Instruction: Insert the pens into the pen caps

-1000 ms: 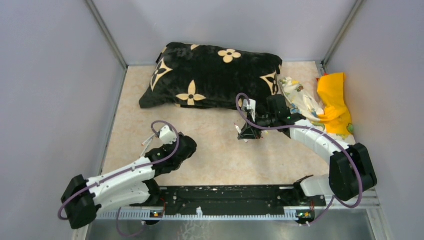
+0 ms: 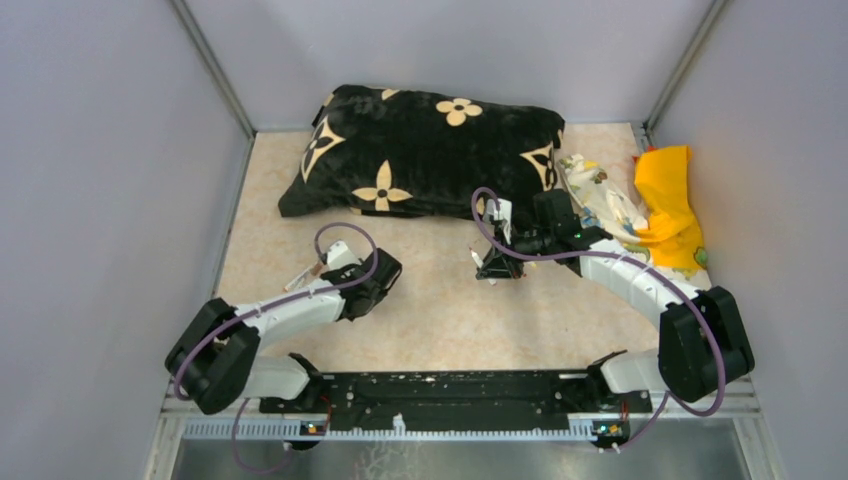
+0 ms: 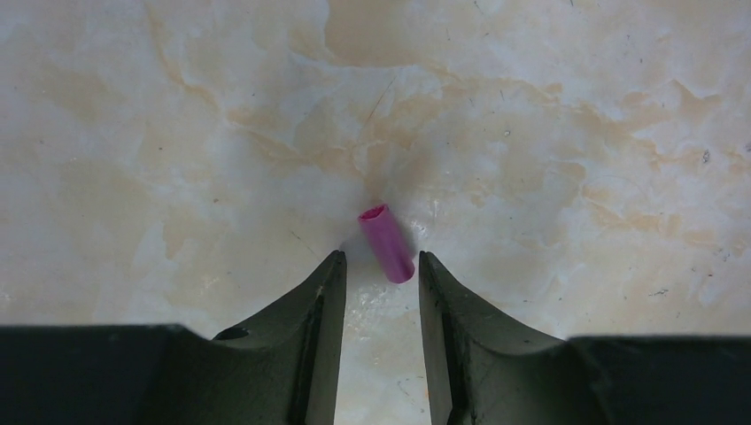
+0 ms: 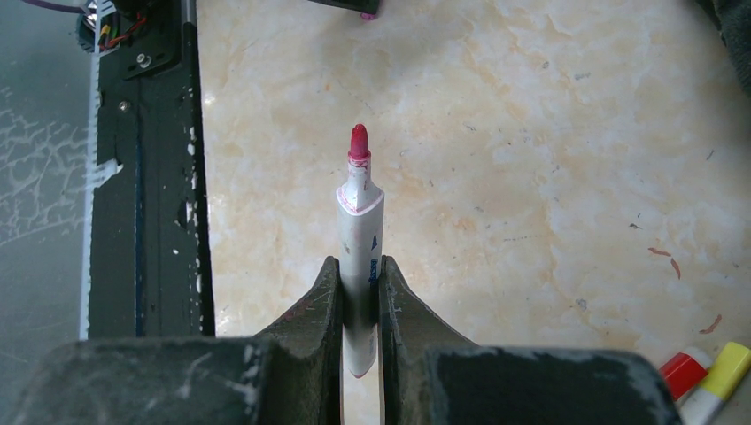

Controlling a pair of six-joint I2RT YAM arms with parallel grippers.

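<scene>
In the left wrist view a small magenta pen cap (image 3: 388, 245) lies on the table, its open end facing away from my left gripper. The fingers are parted, one to either side of the cap's near end, with a gap around it. My right gripper is shut on a white marker pen (image 4: 360, 235), whose magenta tip (image 4: 359, 143) is uncapped and points away from the gripper. From above, the right gripper holds the pen (image 2: 476, 257) near the middle of the table, while the left hand hides the cap.
A red-capped pen (image 4: 684, 372) and a yellow-capped pen (image 4: 726, 376) lie at the lower right of the right wrist view. A black cushion (image 2: 430, 150) fills the table's back. Light pens (image 2: 298, 280) lie beside the left arm. The middle of the table is otherwise clear.
The left arm has extended forward over the table, its hand shifting slightly away from the front edge and to the right. The right arm and its pen have stayed still.
</scene>
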